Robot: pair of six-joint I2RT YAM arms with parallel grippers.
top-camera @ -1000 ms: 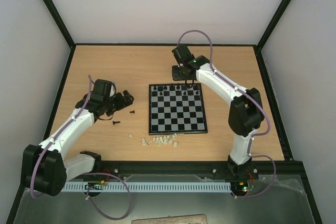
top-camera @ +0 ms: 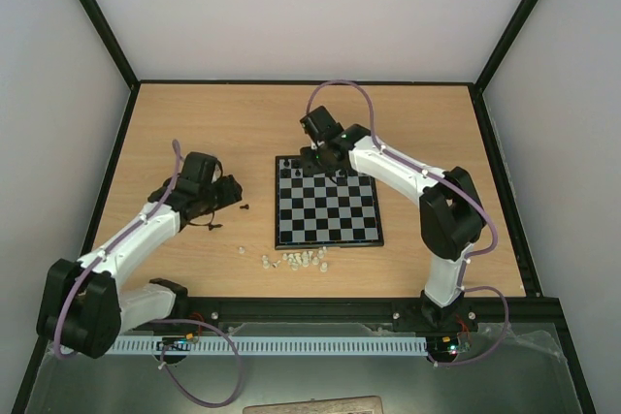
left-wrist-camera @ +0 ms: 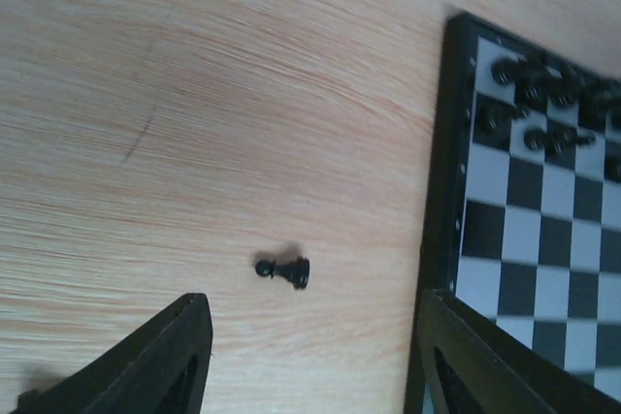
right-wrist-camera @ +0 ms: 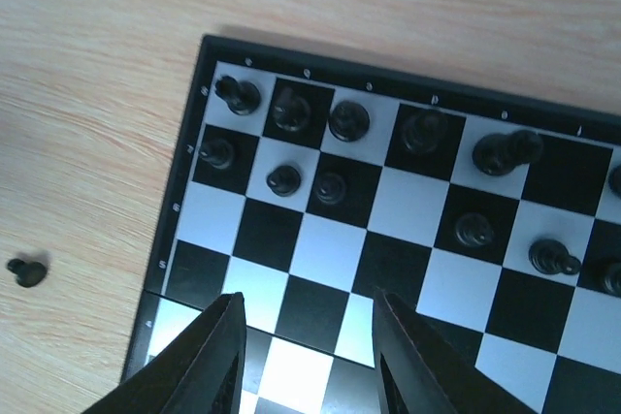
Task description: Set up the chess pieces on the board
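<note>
A black pawn (left-wrist-camera: 283,270) lies on its side on the bare table left of the chessboard (top-camera: 280,203). My left gripper hangs over that area, part open, with nothing between its fingers; the pawn shows ahead of its fingertips. Another dark piece (top-camera: 214,227) lies nearer the front, partly cut off in the left wrist view. My right gripper stands open and empty above the board. Black pieces, such as a black pawn (right-wrist-camera: 283,179), stand upright on the two far rows, with gaps in the second row.
Several white pieces (top-camera: 306,258) are clustered on the table in front of the board, and one white piece (top-camera: 242,250) sits apart to their left. The board's middle and near rows are empty. Open table surrounds the board at the back and right.
My left gripper moved slightly toward the front. My right gripper has shifted left and slightly toward the front over the board. The loose pieces have not moved.
</note>
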